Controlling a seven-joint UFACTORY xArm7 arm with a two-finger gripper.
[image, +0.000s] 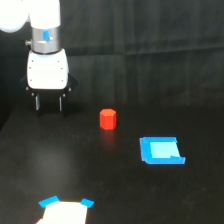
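A small red block (108, 119) rests on the dark table, close to the middle of the camera view. My gripper (49, 103) hangs at the upper left, pointing down, to the left of the block and apart from it. Its two fingers stand wide of each other, so it is open, and nothing shows between them. To the right of the block, nearer the camera, a pale square (164, 150) framed by blue tape (149, 158) lies flat on the table.
At the bottom edge, partly cut off, is a cream-coloured square (65, 213) with blue tape at its corners. Dark curtain (150, 50) fills the background. Between the block and both squares the tabletop (90, 165) is bare.
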